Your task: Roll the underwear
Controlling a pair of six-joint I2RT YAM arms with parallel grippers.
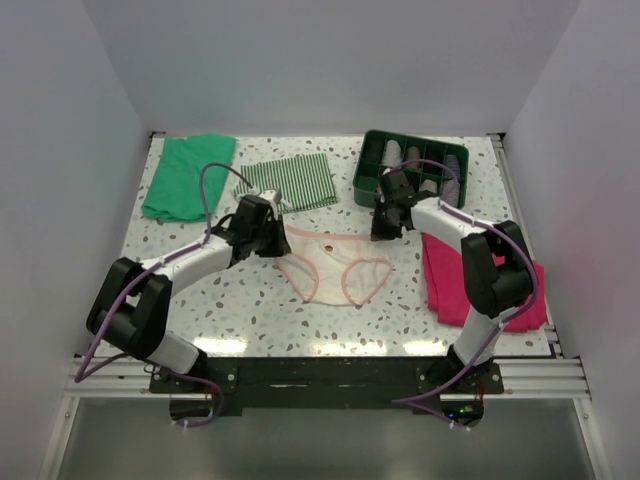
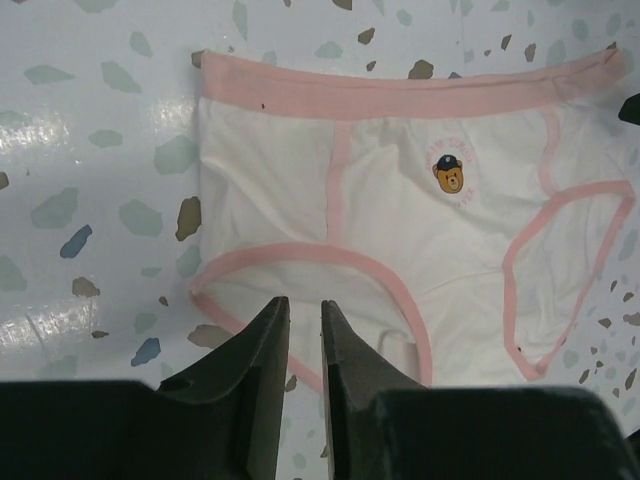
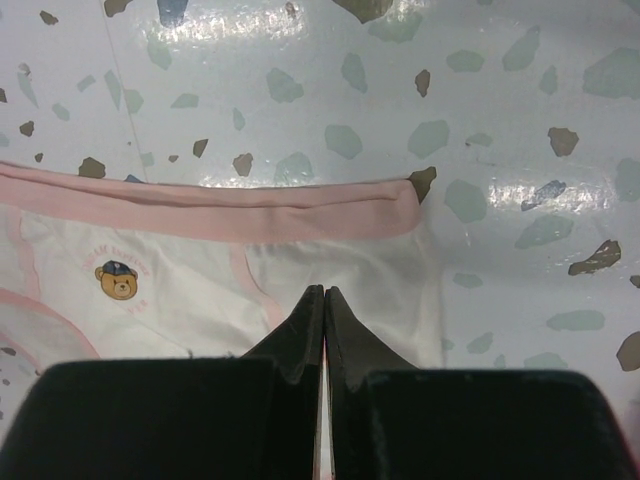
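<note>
White underwear point(image 1: 335, 270) with pink trim lies spread flat on the speckled table, waistband toward the back and a small bear print point(image 2: 449, 174) near it. Above its left part hangs my left gripper, its fingers a small gap apart with nothing between them. My right gripper is shut above the right part, no cloth visibly caught in it. In the right wrist view, the pink waistband point(image 3: 200, 215) runs to a corner, with a narrow fold along its upper edge. The grippers hide some of the cloth below them.
A dark green divided box point(image 1: 370, 155) holding rolled items stands behind my right arm. Green cloth point(image 1: 190, 178), a striped green cloth point(image 1: 290, 182) and pink-red cloth point(image 1: 450, 285) lie around. Free table shows in front of the underwear.
</note>
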